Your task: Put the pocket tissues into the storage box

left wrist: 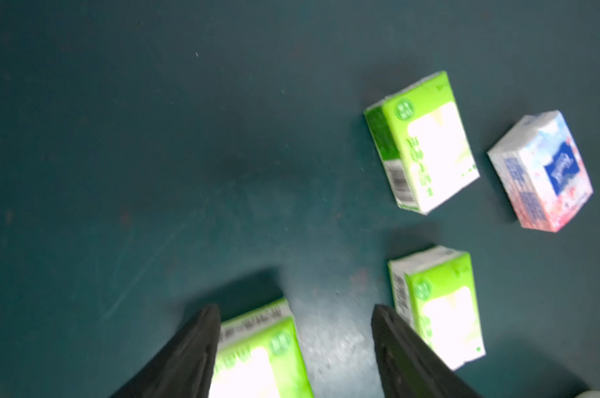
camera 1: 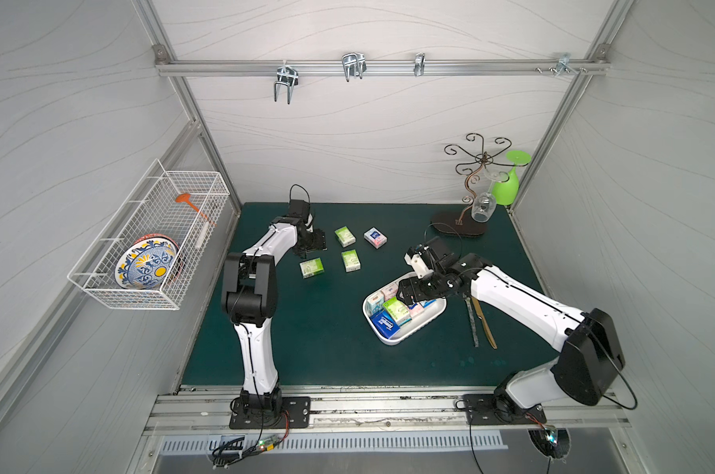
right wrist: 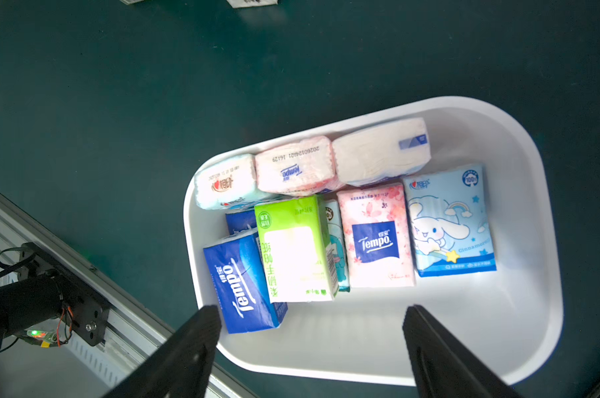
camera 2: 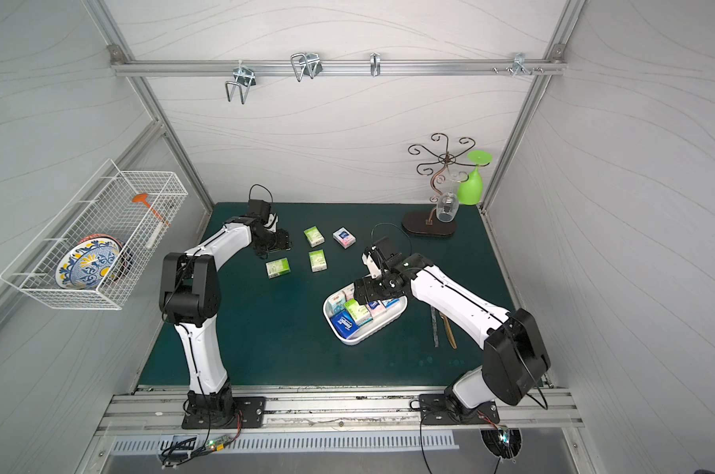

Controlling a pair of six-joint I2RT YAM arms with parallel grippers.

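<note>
Several tissue packs fill the white storage box (right wrist: 446,338), among them a green one (right wrist: 293,248) lying on top of others, a blue Tempo pack (right wrist: 240,285) and a pink one (right wrist: 379,235). My right gripper hovers above the box, fingers apart and empty. Outside it, on the table, are three green packs: one (left wrist: 260,364) partly in view near my left gripper, one (left wrist: 446,305) to the right and one (left wrist: 422,142) farther back. A pink-and-white pack (left wrist: 545,172) lies at the far right. The left gripper's fingers are spread, nothing held.
A knife (camera 1: 484,324) lies right of the box under the right arm. The glass rack (camera 1: 458,223) stands at the back right; a wire basket (camera 1: 195,268) with bowls hangs on the left wall. The table's front left is bare.
</note>
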